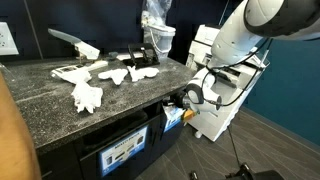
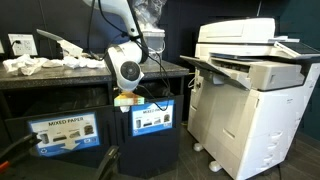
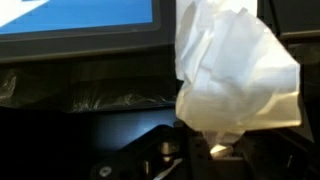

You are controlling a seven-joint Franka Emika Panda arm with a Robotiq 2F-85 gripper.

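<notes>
A crumpled white paper or tissue [image 3: 235,75] fills the right side of the wrist view, with my gripper shut on its lower end. Exterior view 2 places the gripper [image 2: 126,99] low in front of the counter, above the pull-out bins' openings. The paper is small and partly hidden there. Below and beside it is the bin with a blue "mixed paper" label [image 2: 152,117]. Dark bin liner [image 3: 110,95] shows under the gripper in the wrist view. How far the paper hangs above the opening I cannot tell.
More crumpled white papers [image 1: 87,96] lie on the dark countertop [image 1: 45,115]. A second labelled bin [image 2: 62,135] stands to the left. A large white printer [image 2: 245,100] is at the right. Open floor [image 1: 190,160] lies in front.
</notes>
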